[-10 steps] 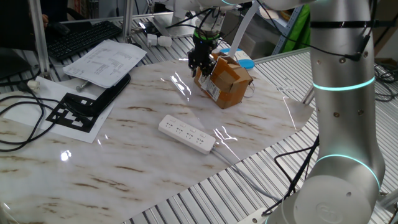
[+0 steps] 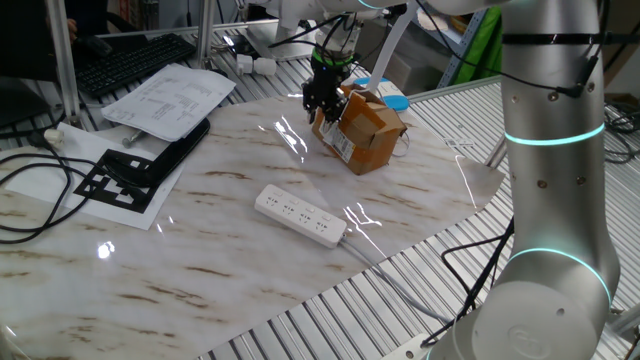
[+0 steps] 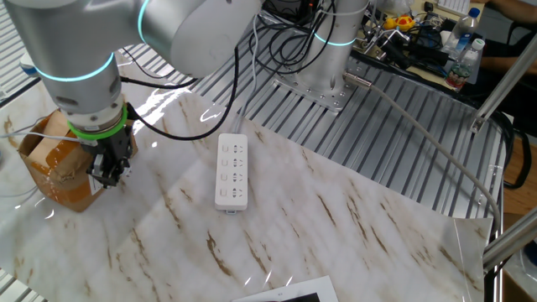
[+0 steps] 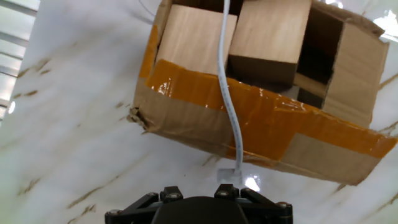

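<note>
My gripper (image 2: 325, 104) points down beside the open cardboard box (image 2: 371, 135), on the side toward the arm's base in exterior view 2. Its black fingers (image 4: 225, 191) fill the bottom edge of the wrist view, and whether the gripper is open or shut cannot be made out. A white cable (image 4: 225, 90) crosses over the box's taped side. Its small pale end (image 4: 229, 176) shows just above the fingers; whether they touch it is unclear. Inside the box are wooden blocks (image 4: 269, 31). On the table's middle lies a white power strip (image 3: 232, 172), apart from the gripper.
Papers (image 2: 168, 101), a black-patterned marker sheet (image 2: 120, 185) and a keyboard (image 2: 125, 72) occupy the left in exterior view 1. A grey cord (image 2: 395, 285) runs from the strip over the slatted frame. Much of the marbled tabletop (image 2: 190, 270) is bare.
</note>
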